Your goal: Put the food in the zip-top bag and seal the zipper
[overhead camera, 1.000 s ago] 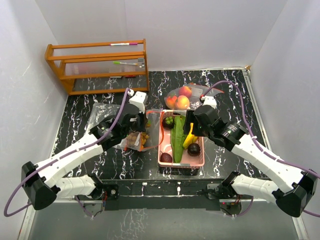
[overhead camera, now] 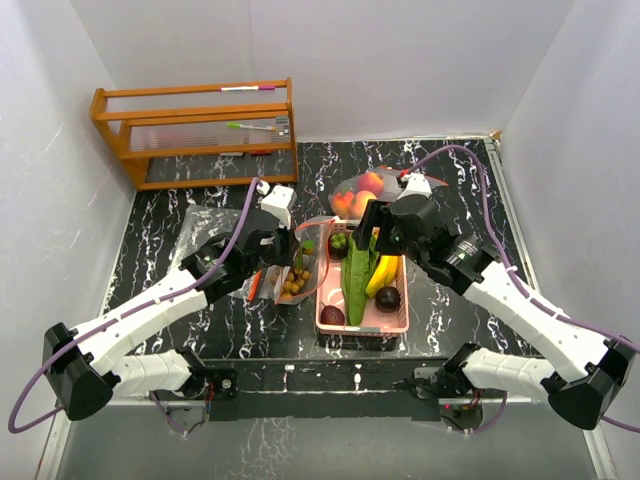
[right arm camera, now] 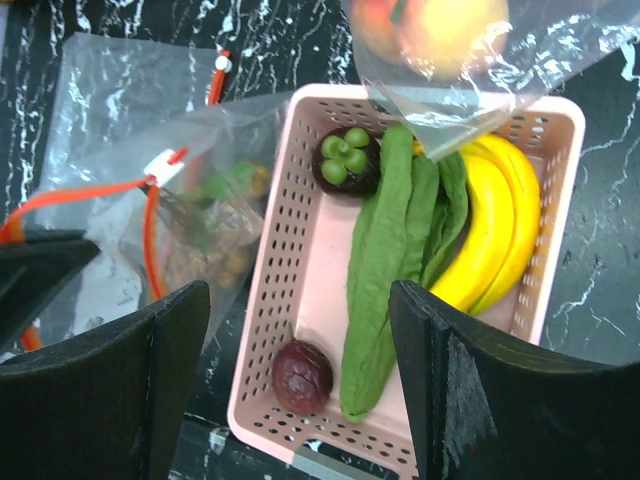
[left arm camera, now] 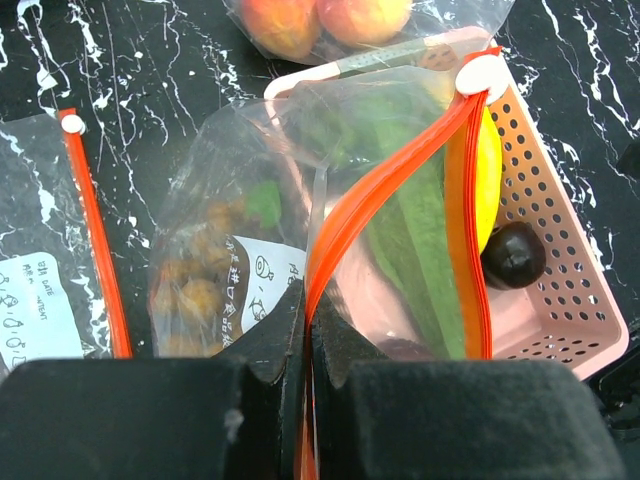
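Observation:
My left gripper is shut on the red zipper edge of a clear bag (left arm camera: pixel 240 180) holding small yellowish items and a green leaf, beside the pink basket (overhead camera: pixel 331 292). My right gripper is open above the basket, which holds a long green vegetable (right arm camera: pixel 376 280), bananas (right arm camera: pixel 499 225), a green-topped dark item (right arm camera: pixel 345 165), a purple-red item (right arm camera: pixel 301 376) and a dark round item (left arm camera: pixel 513 254). The bag's mouth shows an orange-red zipper with a white slider (left arm camera: pixel 478 75).
A bag of peaches (overhead camera: pixel 355 198) lies behind the basket. An empty zip bag (left arm camera: pixel 40 240) lies at the left. A wooden rack (overhead camera: pixel 195 114) stands at the back left. Bare counter shows right of the basket.
The bag in my left gripper has shifted and changed shape, showing more of its contents. My right gripper has moved slightly up and left.

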